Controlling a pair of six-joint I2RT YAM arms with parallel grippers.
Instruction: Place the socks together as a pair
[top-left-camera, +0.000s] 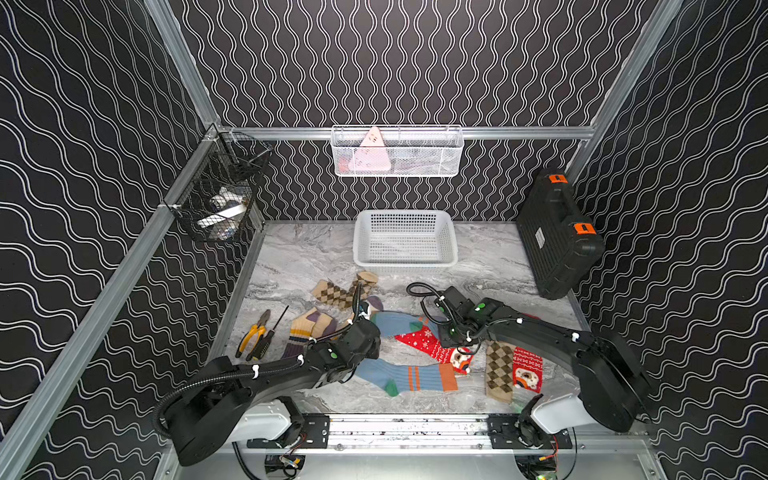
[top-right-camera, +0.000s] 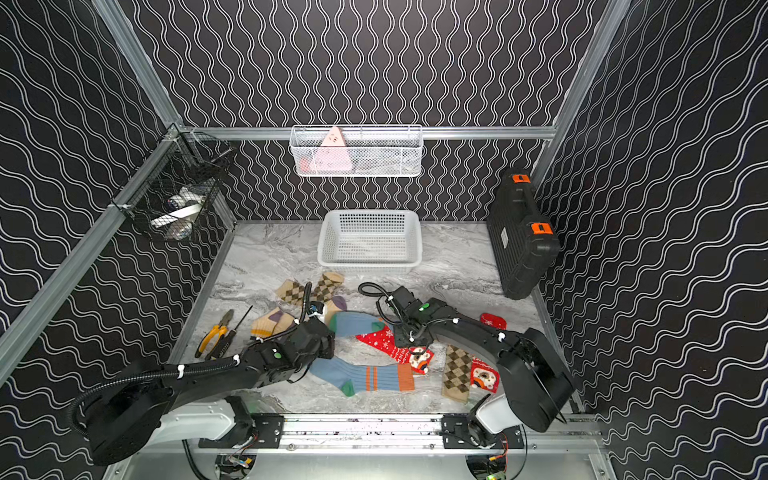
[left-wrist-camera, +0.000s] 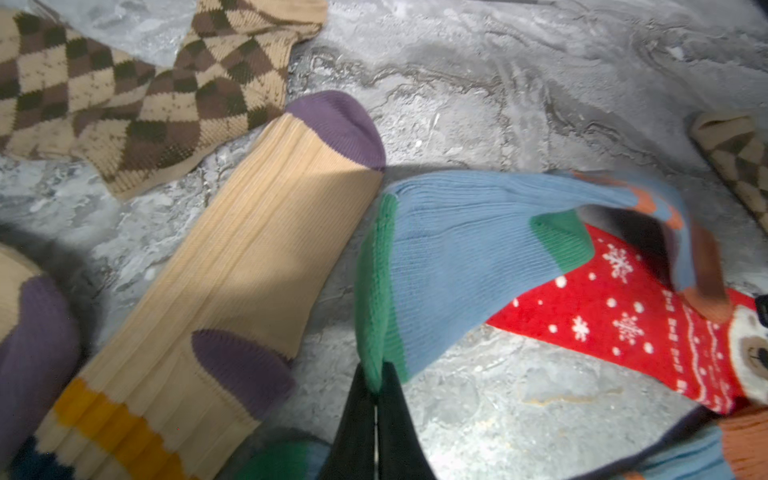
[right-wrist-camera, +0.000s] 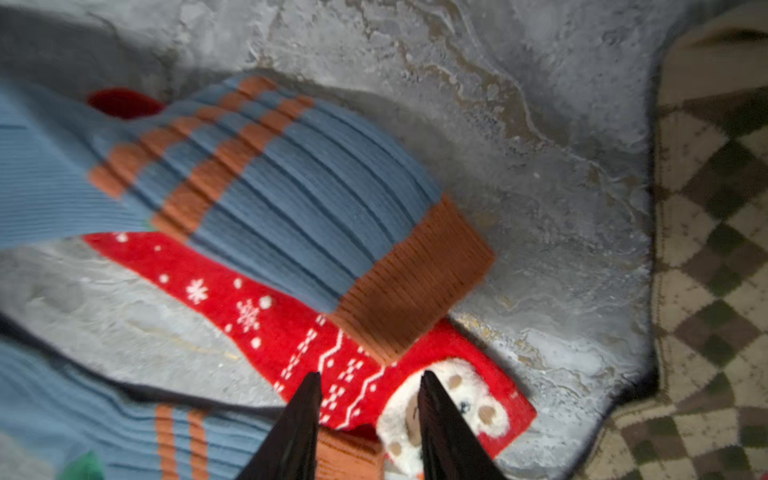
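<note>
The upper blue sock (left-wrist-camera: 472, 264) with green toe and orange stripes lies over a red snowflake sock (left-wrist-camera: 608, 336). My left gripper is shut at its green end, which looks raised; whether fabric is between the fingertips is hard to tell. My right gripper stands part open above the red sock, near the orange cuff (right-wrist-camera: 412, 280). A second blue striped sock (top-left-camera: 408, 377) lies toward the front. Beige purple-toed socks (left-wrist-camera: 264, 216) and a checked sock (left-wrist-camera: 200, 96) lie at left, with another checked sock (right-wrist-camera: 712, 240) at right.
A white basket (top-left-camera: 405, 240) stands at the back centre, a black case (top-left-camera: 556, 240) at the right, and pliers (top-left-camera: 252, 336) with another tool at the left. Bare table surrounds the basket.
</note>
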